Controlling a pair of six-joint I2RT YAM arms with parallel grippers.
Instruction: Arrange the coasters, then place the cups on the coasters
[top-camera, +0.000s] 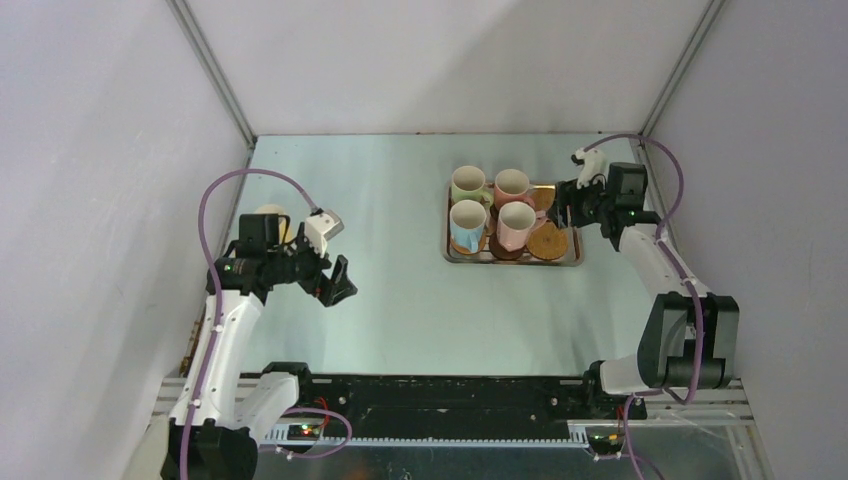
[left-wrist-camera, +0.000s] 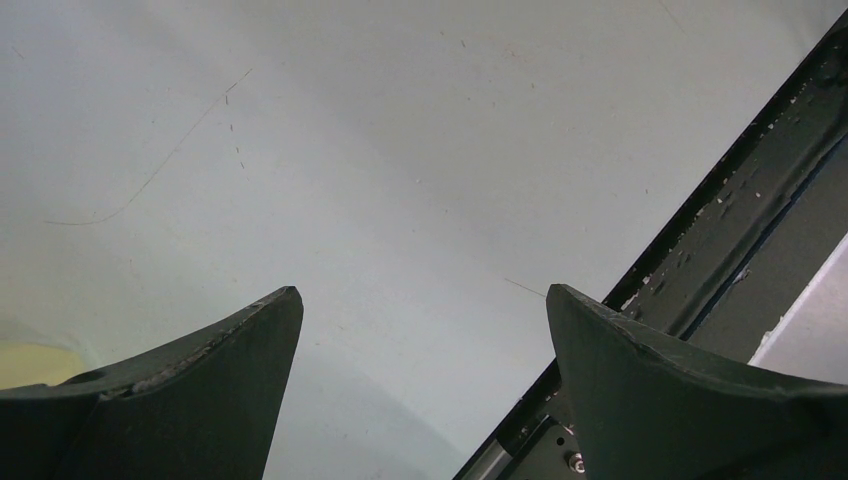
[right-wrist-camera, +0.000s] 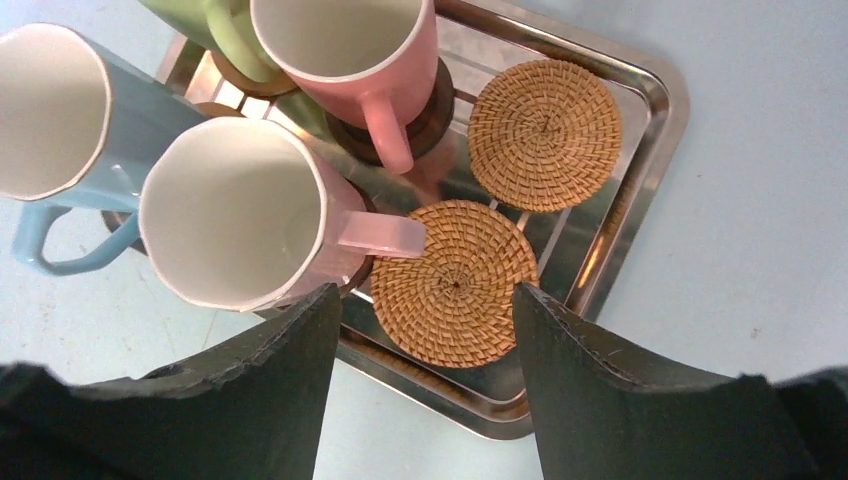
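Note:
A light pink cup (right-wrist-camera: 240, 215) stands upright on a dark coaster at the tray's near side, its handle pointing over a bare woven coaster (right-wrist-camera: 455, 284). Beside it are a blue cup (top-camera: 467, 223), a green cup (top-camera: 468, 184) and a darker pink cup (top-camera: 511, 187), each upright on the tray. A second bare woven coaster (right-wrist-camera: 546, 135) lies at the far right of the tray. My right gripper is open, clear of the light pink cup's handle, with nothing held. Far to the left, my left gripper (top-camera: 343, 283) hangs open over bare table, empty.
The metal tray (top-camera: 450, 250) carries all the cups and coasters. A round pale yellowish object (top-camera: 270, 209) lies at the table's left edge, partly behind the left arm. The middle and front of the table (top-camera: 440, 320) are free.

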